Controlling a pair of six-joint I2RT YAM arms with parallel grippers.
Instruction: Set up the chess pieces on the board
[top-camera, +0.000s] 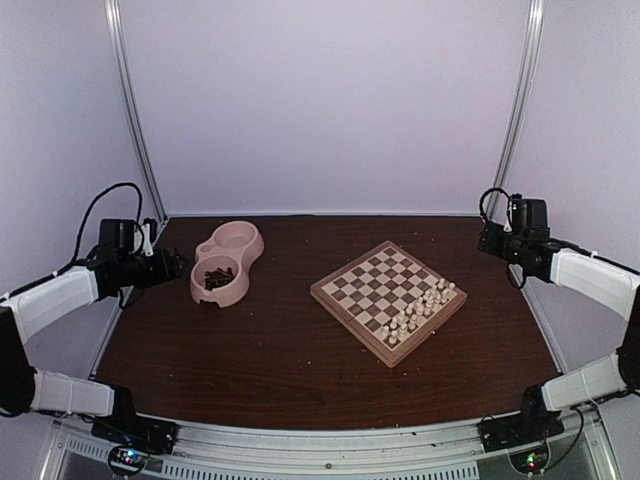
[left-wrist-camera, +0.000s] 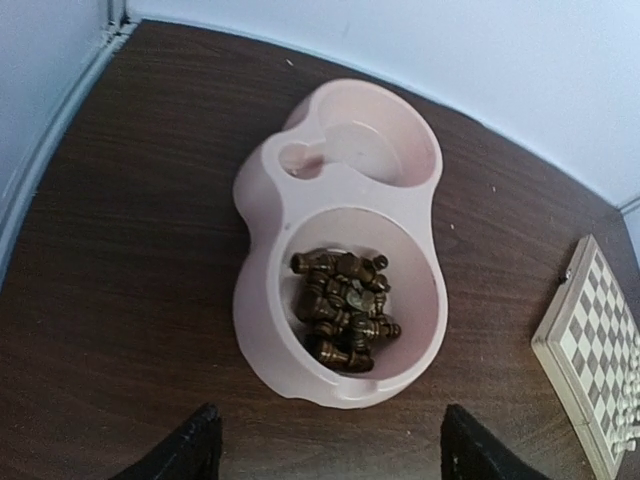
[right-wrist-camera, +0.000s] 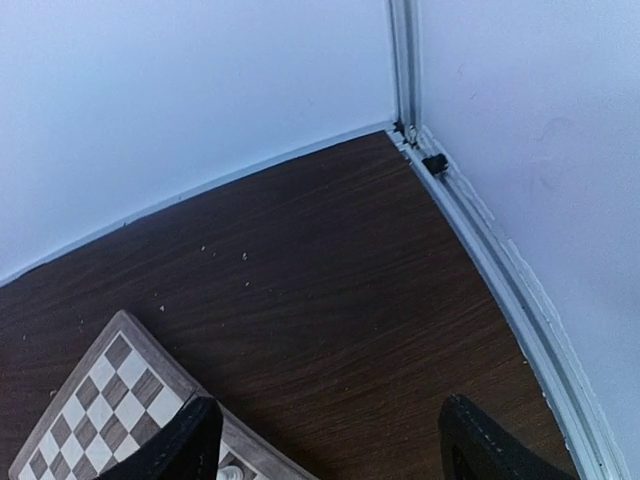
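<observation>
The wooden chessboard (top-camera: 360, 286) lies turned cornerwise right of the table's middle. White pieces (top-camera: 415, 309) stand in rows along its lower right side. A pink two-part bowl (left-wrist-camera: 260, 310) is on the left, and dark brown pieces (left-wrist-camera: 343, 305) lie heaped in its near hollow; the far hollow looks empty. My left gripper is open, nothing between its fingers, above and left of the bowl. Over the table's right edge, my right gripper also stands open and empty, with part of the board (right-wrist-camera: 110, 410) at its lower left.
Bare dark table (top-camera: 270, 365) stretches between bowl and board and along the front. Pale walls close in the back and both sides, with a metal rail (right-wrist-camera: 500, 270) at the right edge.
</observation>
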